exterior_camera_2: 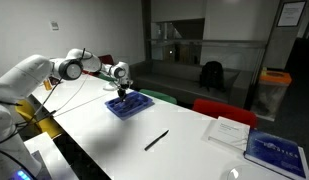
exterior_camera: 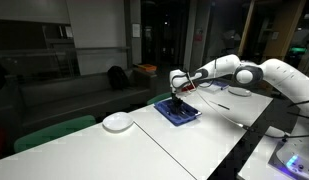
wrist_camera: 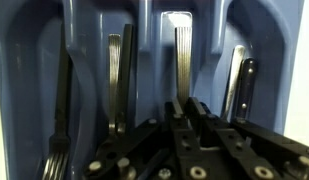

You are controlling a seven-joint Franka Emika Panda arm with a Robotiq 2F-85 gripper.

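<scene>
In the wrist view, my gripper is shut on a slim piece of cutlery with a ribbed, shiny handle (wrist_camera: 183, 62); its far end is hidden by the fingers. That piece lies over one compartment of the blue cutlery tray (wrist_camera: 147, 35). From outside, the gripper (exterior_camera: 176, 97) is low at the tray (exterior_camera: 171, 115), pointing down. Other cutlery shares the tray: a dark fork (wrist_camera: 58, 145) in the left compartment, a ribbed-handled utensil (wrist_camera: 114, 75) and a black one (wrist_camera: 128, 70) beside it, and a knife with a riveted black handle (wrist_camera: 246, 88) on the right.
A white plate (exterior_camera: 118, 122) stands on the table, well apart from the tray. In the second exterior view, a black stick-like object (exterior_camera_2: 156, 140), a white box (exterior_camera_2: 228, 138) and a blue box (exterior_camera_2: 276, 150) lie on the table. Between tray and boxes the white tabletop is largely clear.
</scene>
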